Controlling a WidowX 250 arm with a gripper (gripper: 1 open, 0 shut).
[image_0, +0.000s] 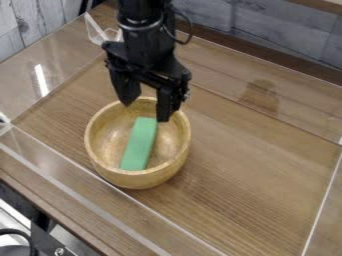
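Observation:
A black gripper (150, 82) hangs from the top of the camera view, its fingers spread apart on either side, over the back rim of a round tan bowl (166, 166). In the bowl lies an elongated green object (138, 143), upright along the depth of the view, a little in front of the gripper. I see nothing held between the fingers.
The wooden table (254, 160) is largely clear to the right and left of the bowl. A pale wall or edge runs along the top right, and a black cable shows at the bottom left corner.

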